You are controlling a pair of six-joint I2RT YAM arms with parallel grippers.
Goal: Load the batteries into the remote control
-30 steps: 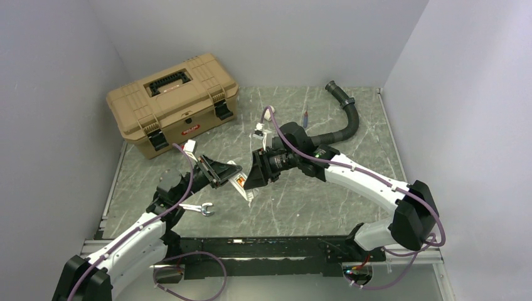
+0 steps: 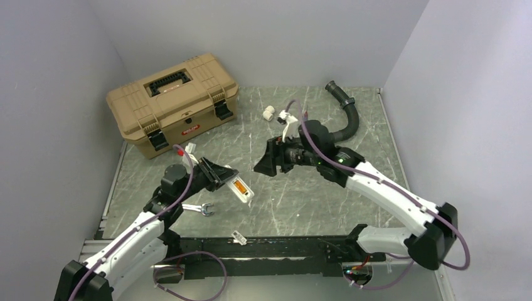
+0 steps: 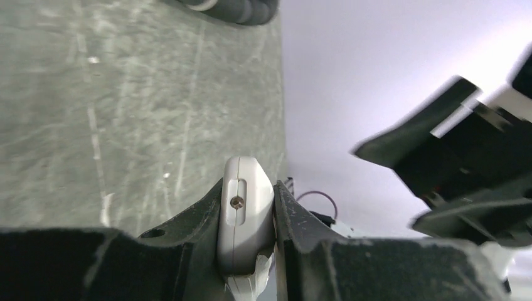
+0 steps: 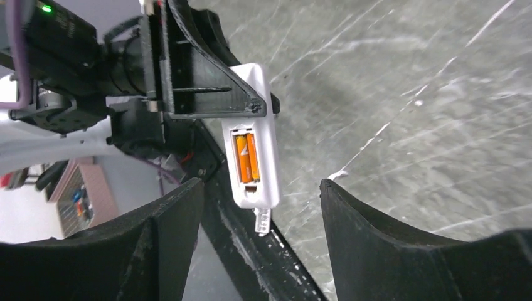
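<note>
My left gripper (image 2: 226,174) is shut on the white remote (image 2: 241,189), held above the table; in the left wrist view its end (image 3: 246,213) sits between the fingers. In the right wrist view the open battery compartment shows two orange batteries (image 4: 247,157) lying side by side. My right gripper (image 2: 265,162) stands open to the right of the remote and apart from it, nothing between its fingers. A small white piece (image 2: 239,237), perhaps the remote's cover, lies at the table's front edge.
A tan toolbox (image 2: 172,103) fills the back left. A black hose (image 2: 345,125) lies at the back right, small white fittings (image 2: 268,113) at the back middle. A wrench (image 2: 204,209) lies by my left arm. The front right of the table is clear.
My right gripper has moved up and right, away from the remote, uncovering its compartment. The small white piece now lies at the front edge. The left gripper has barely moved.
</note>
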